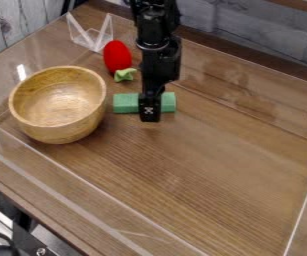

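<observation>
My black gripper (150,100) reaches down from the top of the camera view to a mint-green block (125,103) lying on the wooden table (216,175). The fingers straddle the middle of the block, with its ends showing to either side. The gripper is open; whether the fingertips touch the block is hard to tell.
A large wooden bowl (58,125) sits left of the block. Behind are a red object (117,55), a small green object (125,74) and a clear plastic item (92,30). The table's right and front are clear.
</observation>
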